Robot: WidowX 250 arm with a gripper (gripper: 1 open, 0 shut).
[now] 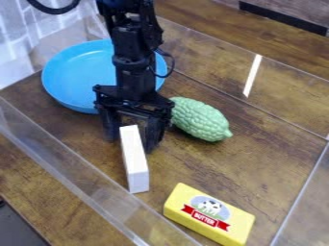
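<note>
The black gripper [133, 125] is low over the wooden table, at the far end of a white rectangular block [135, 163] lying lengthwise toward the camera. Its fingers are dark against dark and partly behind the block, so whether they are open or closed on it is unclear. A blue bowl [67, 77] sits behind and left of the arm. A green textured vegetable, like a bitter melon [203, 119], lies right of the gripper. A yellow butter box [209, 213] lies at the front right.
Clear strips or walls run along the left front and right of the wooden table [264, 135]. The right and back right of the table are mostly free.
</note>
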